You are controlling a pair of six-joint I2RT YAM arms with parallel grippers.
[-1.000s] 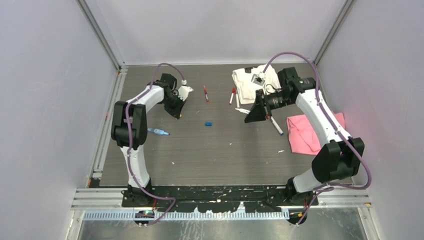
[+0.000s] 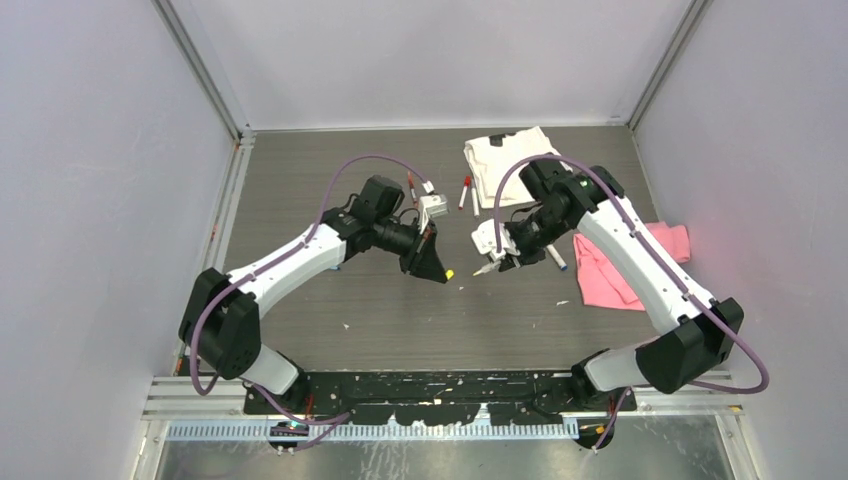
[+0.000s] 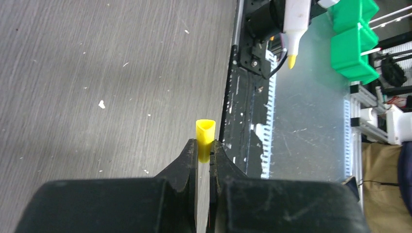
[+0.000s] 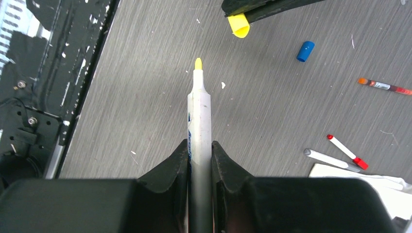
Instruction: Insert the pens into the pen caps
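A yellow cap [image 3: 205, 133] is held at the tips of my left gripper, which is shut on it. A white marker with a yellow tip [image 4: 199, 116] sits in my right gripper, shut on it, with the tip pointing forward. In the top view the cap [image 2: 449, 274] and the pen tip [image 2: 479, 272] face each other over the middle of the table, a short gap apart. The right wrist view shows the cap a little beyond and right of the tip.
A blue cap [image 4: 305, 51], an orange pen [image 4: 384, 86], several other markers, a white cloth [image 2: 500, 160] and a pink cloth [image 2: 620, 280] lie around the back and right. The front middle of the table [image 2: 420, 330] is clear.
My left gripper has moved right and toward the front with the yellow cap. My right gripper has come toward the front with the marker, so cap and tip are now much closer.
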